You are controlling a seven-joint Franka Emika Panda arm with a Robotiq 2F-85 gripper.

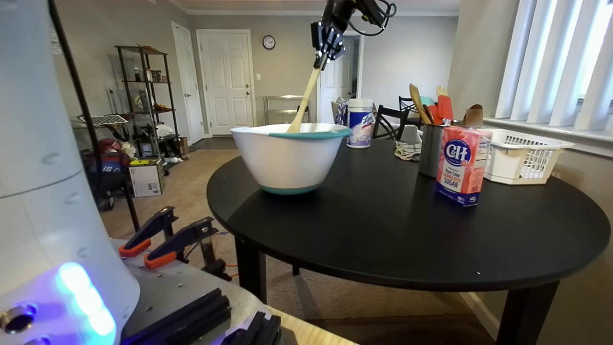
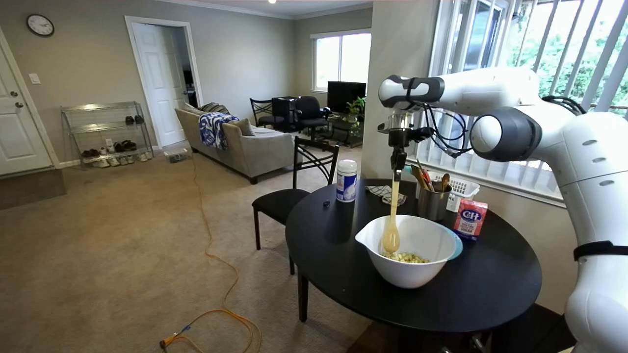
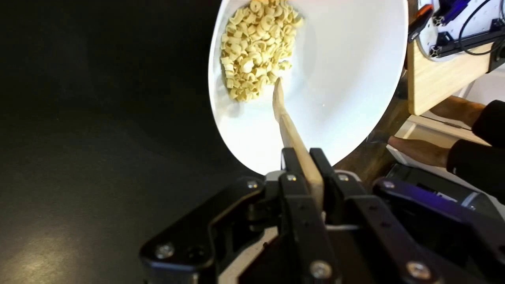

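My gripper is shut on the handle of a wooden spoon [image 3: 292, 130], as the wrist view shows. From the gripper the spoon [image 2: 393, 217] slants down into a white mixing bowl [image 2: 412, 267] with a teal rim section and base. Small pale pasta pieces [image 3: 258, 47] are heaped at one side of the bowl's inside, and the spoon's lower end is close beside them. In exterior view 1 the bowl [image 1: 290, 158] stands nearly level near the left edge of the round black table. Above it hangs the gripper [image 1: 322, 62].
A sugar box [image 1: 462, 164], a metal utensil holder [image 1: 431, 150] and a white basket [image 1: 520, 158] stand along the right of the table [image 1: 396, 241]. A wipes canister [image 1: 360, 123] is behind the bowl. The table's front middle is clear.
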